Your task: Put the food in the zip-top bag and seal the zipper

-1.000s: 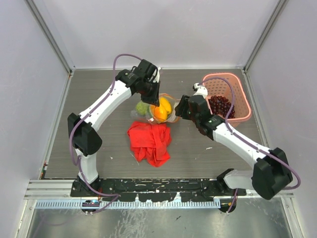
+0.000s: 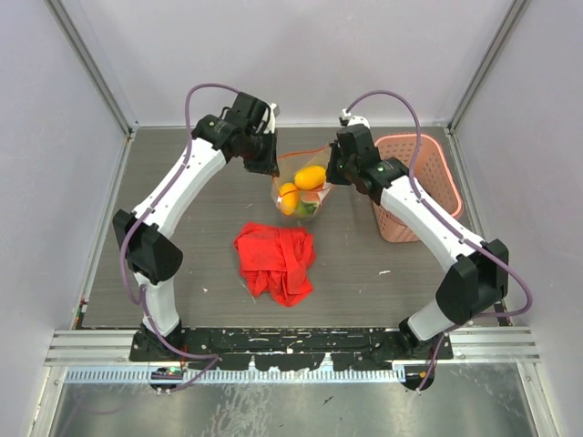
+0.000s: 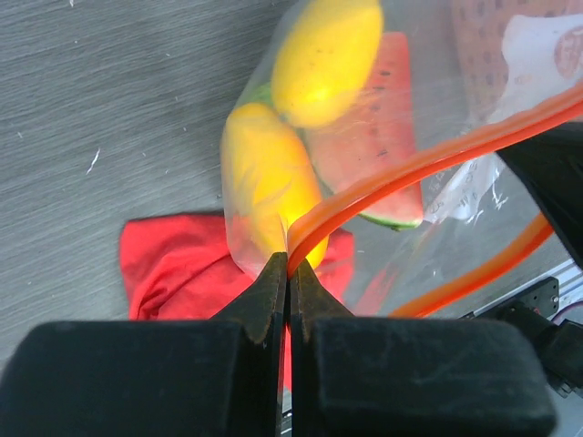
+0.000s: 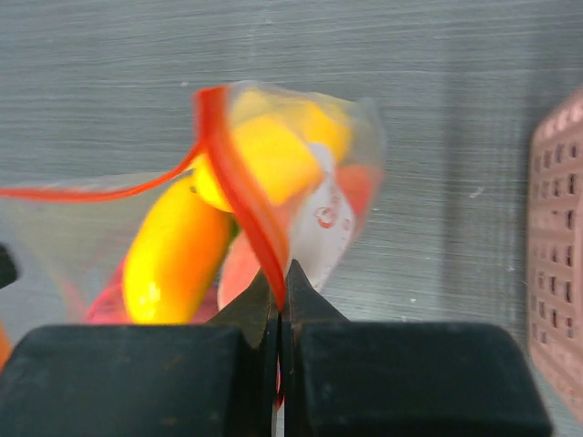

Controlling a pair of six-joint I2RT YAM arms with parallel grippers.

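The clear zip top bag with orange zipper [image 2: 301, 159] hangs between my grippers, holding mangoes [image 2: 309, 177], a watermelon slice [image 3: 373, 127] and something green. My left gripper [image 2: 271, 170] is shut on the bag's zipper edge at left; in the left wrist view the orange strip [image 3: 383, 182] runs down into its fingertips. My right gripper [image 2: 333, 178] is shut on the other edge of the bag's mouth, the zipper strip [image 4: 241, 191] running into its fingers in the right wrist view.
A pink perforated basket [image 2: 428, 159] stands at the right, partly under the right arm. A red cloth [image 2: 273, 259] lies in front of the bag. The table is clear at the left and front right.
My left gripper has moved left and my right gripper up toward the back, spreading the bag's mouth between them. The right arm has risen, covering more of the basket.
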